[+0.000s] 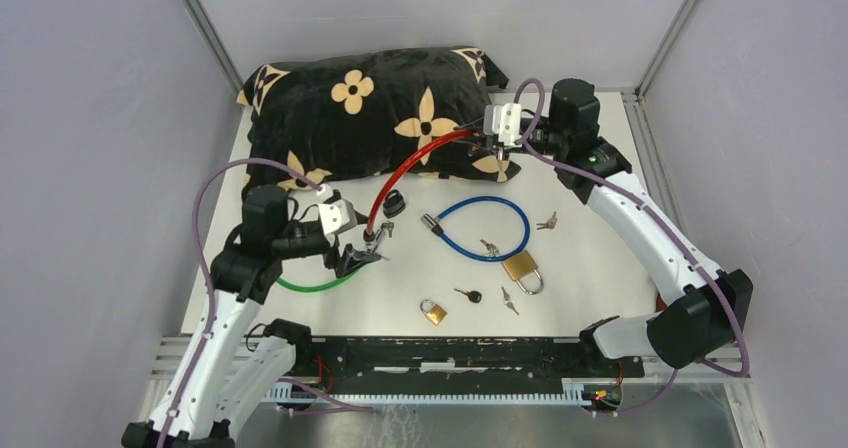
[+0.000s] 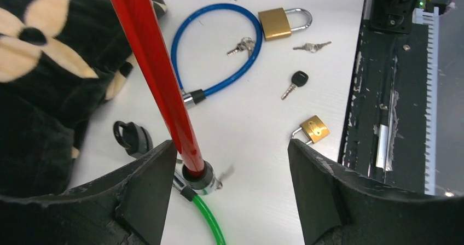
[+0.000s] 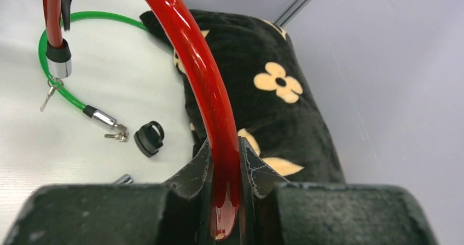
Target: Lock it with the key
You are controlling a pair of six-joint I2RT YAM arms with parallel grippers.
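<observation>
A red cable lock (image 1: 398,175) arches between my two grippers. In the right wrist view, the fingers of my right gripper press against both sides of the red cable. Its free end hangs near my left gripper, which is open, its fingers wide apart. That end carries a black collar and a silver lock head (image 2: 203,182), close to the left finger and not clamped. A small key (image 3: 49,95) on a ring hangs by the head. Whether the key sits in the keyhole cannot be made out.
On the table lie a green cable lock (image 1: 321,287), a blue cable lock (image 1: 519,218), a large brass padlock (image 1: 518,265), a small brass padlock (image 1: 433,312), a black-headed key (image 1: 473,295) and a black lock (image 1: 394,204). A patterned pillow (image 1: 380,118) fills the back.
</observation>
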